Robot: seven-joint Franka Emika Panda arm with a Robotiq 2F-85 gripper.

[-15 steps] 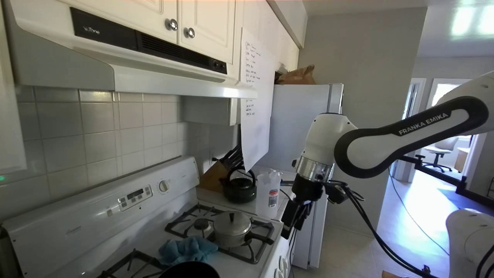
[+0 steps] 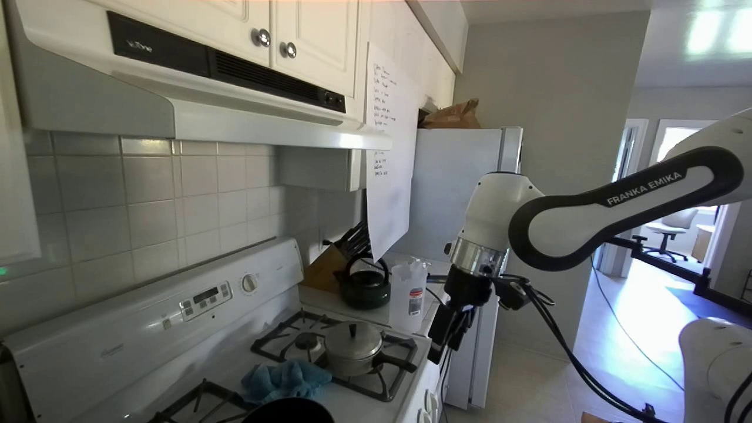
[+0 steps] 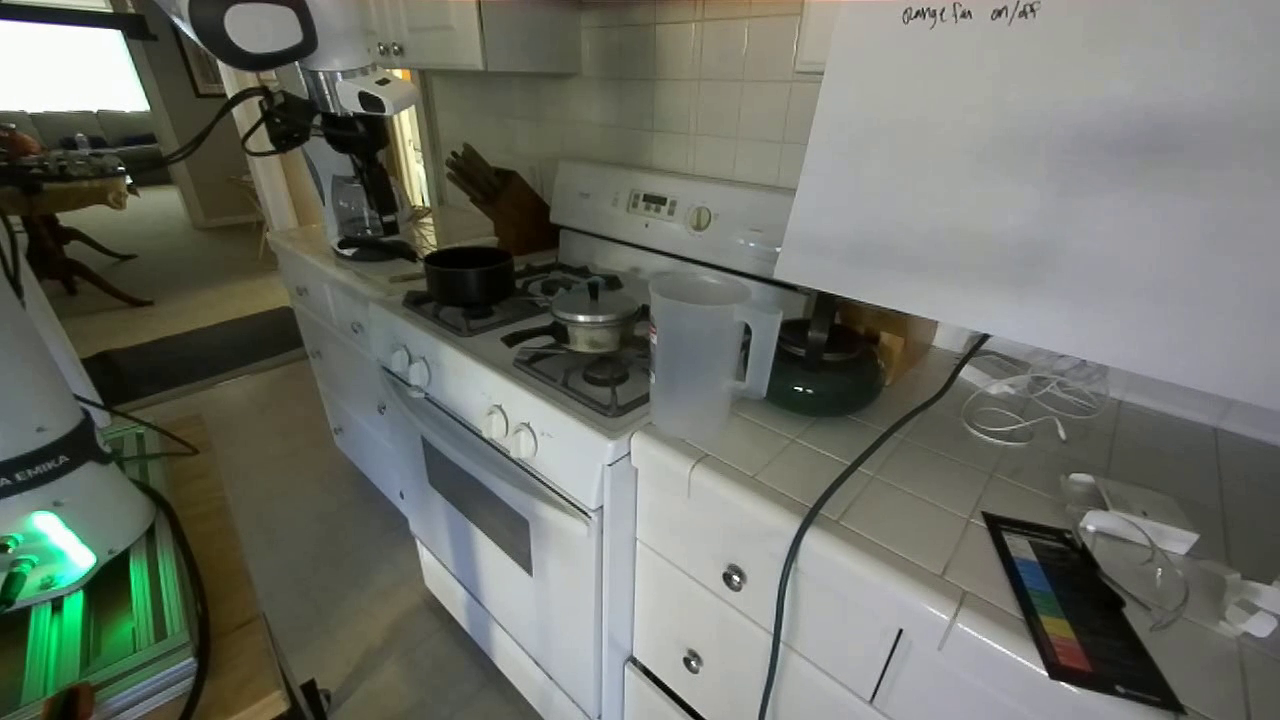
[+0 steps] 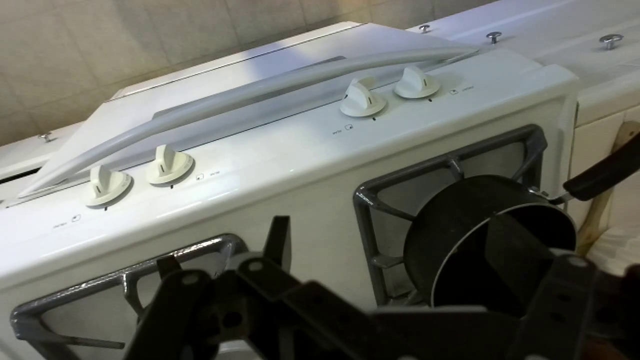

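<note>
My gripper hangs over the white stove (image 4: 288, 162); its dark fingers stand wide apart, with nothing seen between them. In the wrist view one finger (image 4: 279, 243) is over the stovetop beside a burner grate, and the other overlaps the black saucepan (image 4: 456, 222). No contact can be made out. In exterior view 1 the gripper (image 2: 445, 338) points down near the stove's front edge. A lidded grey pot (image 2: 352, 345) sits on one burner, with a crumpled blue cloth (image 2: 285, 379) next to it.
A clear pitcher (image 3: 702, 360) and dark green kettle (image 3: 828, 366) stand on the tiled counter. Cream knobs (image 4: 363, 99) line the stove's front above the oven handle (image 4: 252, 90). A large paper sheet (image 2: 391, 155) hangs beside the range hood (image 2: 247, 120).
</note>
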